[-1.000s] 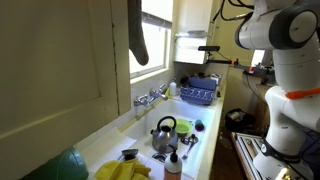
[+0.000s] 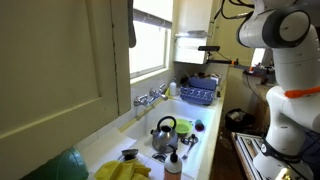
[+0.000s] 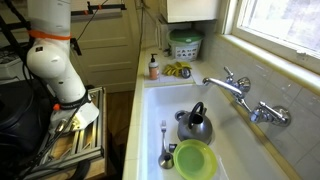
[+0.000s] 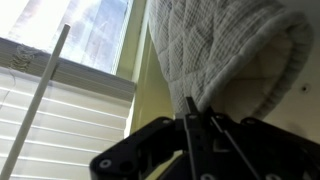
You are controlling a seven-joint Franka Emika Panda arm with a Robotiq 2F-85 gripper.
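A grey quilted cloth [image 4: 215, 45], perhaps a mitt, fills the upper part of the wrist view. My gripper is shut on a gathered edge of it, and the dark fingers hide the exact pinch. The lower end of what seems to be the same cloth [image 2: 131, 22] hangs as a dark strip at the top of exterior view 1, beside the cabinet door [image 2: 60, 65]. The gripper itself is outside both exterior views.
In the white sink [image 3: 152, 115] are a kettle [image 3: 195, 125], a green bowl [image 3: 195, 160] and some utensils. A soap bottle [image 3: 153, 68] stands on the counter behind. A yellow cloth [image 2: 122, 171] lies at the near counter. The window blinds [image 4: 75, 120] are close in the wrist view.
The dark hanging strip has risen and shifted slightly left, so less of it shows at the top of exterior view 1. The sink and counter things have stayed put.
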